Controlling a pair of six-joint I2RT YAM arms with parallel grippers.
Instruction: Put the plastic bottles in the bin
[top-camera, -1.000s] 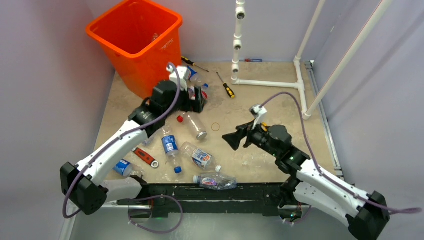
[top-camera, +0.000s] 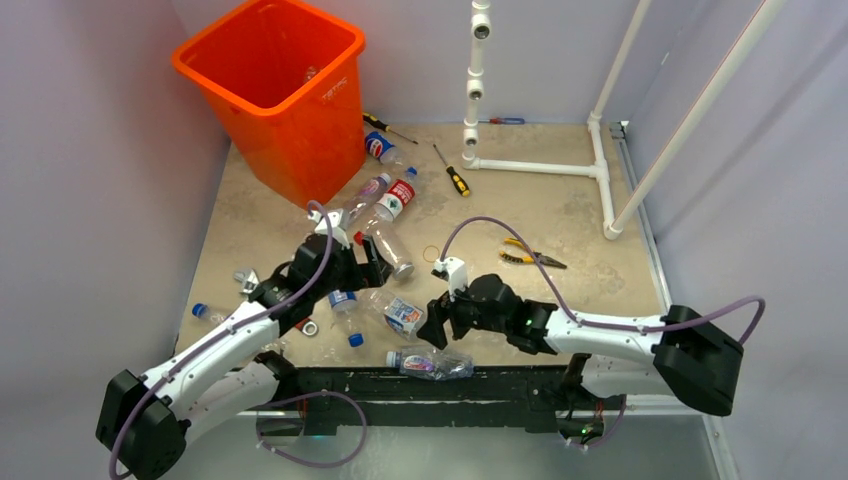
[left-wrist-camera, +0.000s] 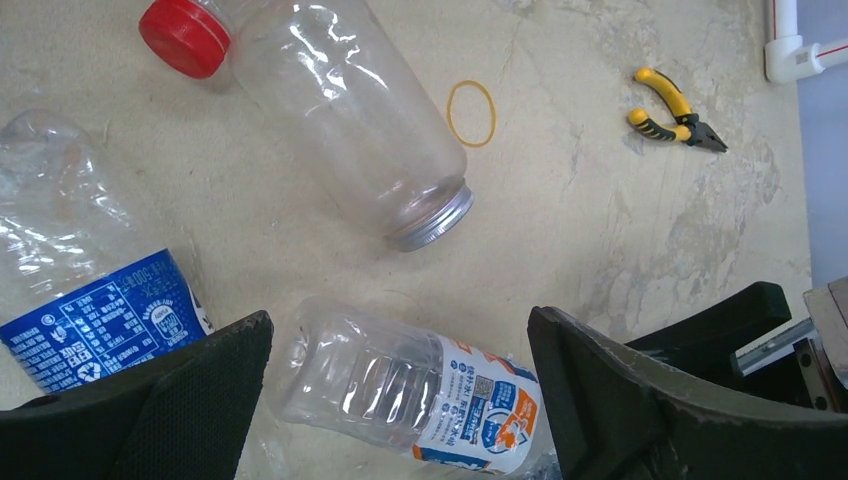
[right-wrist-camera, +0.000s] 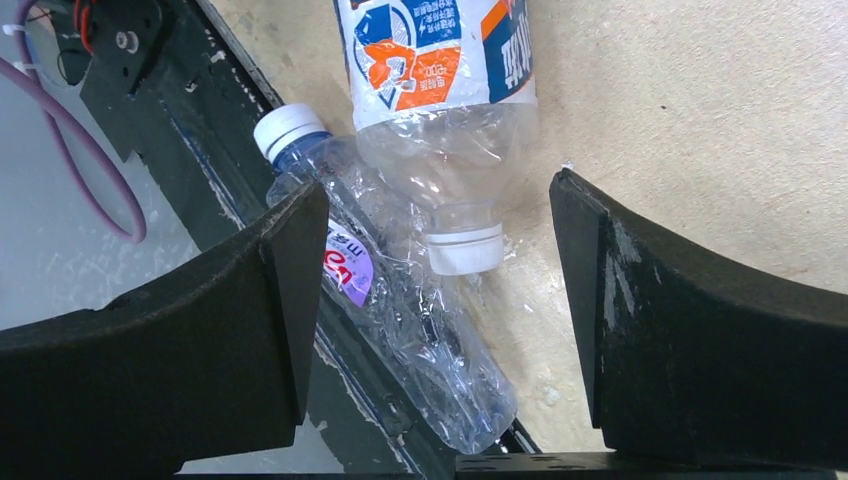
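Note:
The orange bin (top-camera: 280, 140) stands back left. My left gripper (top-camera: 367, 265) is open over the middle bottles, above a clear red-capped bottle (left-wrist-camera: 350, 120) and a blue-labelled bottle (left-wrist-camera: 100, 315). My right gripper (top-camera: 438, 320) is open around the white-capped neck of an orange-and-blue-labelled bottle (right-wrist-camera: 435, 60), with no visible grip on it. A crumpled bottle (right-wrist-camera: 410, 350) lies beside it at the front edge. More bottles, including a red-labelled one (top-camera: 395, 198) and a Pepsi one (top-camera: 383, 148), lie near the bin.
A white pipe frame (top-camera: 530, 166) stands back right. Pliers (top-camera: 530, 258), screwdrivers (top-camera: 455, 178) and a rubber band (left-wrist-camera: 455, 128) lie on the table (top-camera: 590, 310). The right middle is fairly clear. A black beam (top-camera: 440, 395) runs along the front edge.
My left gripper has moved down and toward the front from near the bin. My right gripper has moved left and forward, down to the labelled bottle at the front.

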